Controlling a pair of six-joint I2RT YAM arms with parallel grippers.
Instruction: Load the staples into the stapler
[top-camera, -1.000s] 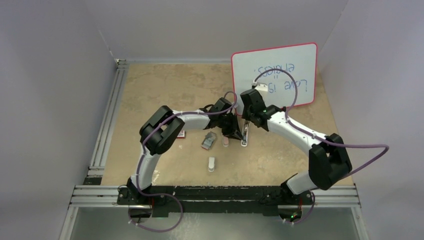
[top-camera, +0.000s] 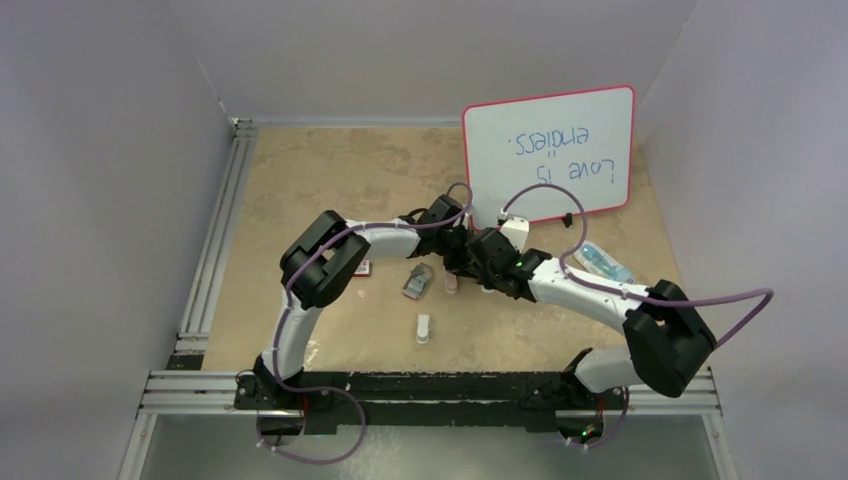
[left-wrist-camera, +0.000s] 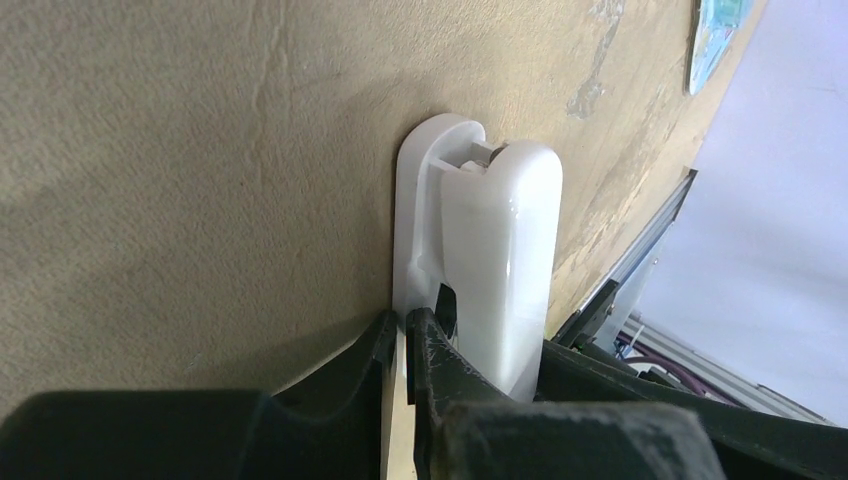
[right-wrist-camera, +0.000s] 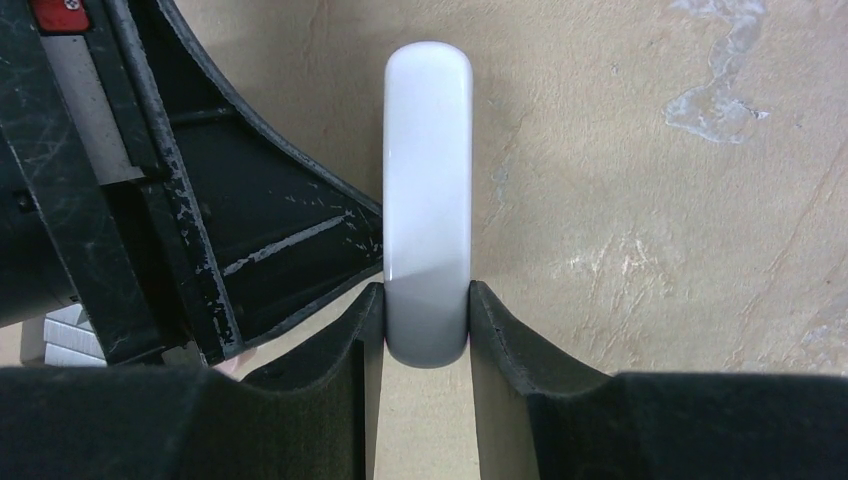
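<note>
The white stapler (left-wrist-camera: 505, 230) rests on the table with its lid down over its base. Low on its side, my left gripper is shut on the base edge. In the right wrist view the smooth lid (right-wrist-camera: 428, 180) lies lengthwise, with one end between the fingers of my right gripper. Those fingers stand about a lid's width apart; whether they press on it cannot be seen. From above, both arms hide most of the stapler. No staples show inside it.
A grey container (top-camera: 418, 281), a pink piece (top-camera: 451, 284) and a small white object (top-camera: 423, 328) lie left of the stapler. Behind stands a whiteboard (top-camera: 550, 150); a clear pack (top-camera: 604, 262) lies to the right. The front right of the table is bare.
The left arm has stayed put.
</note>
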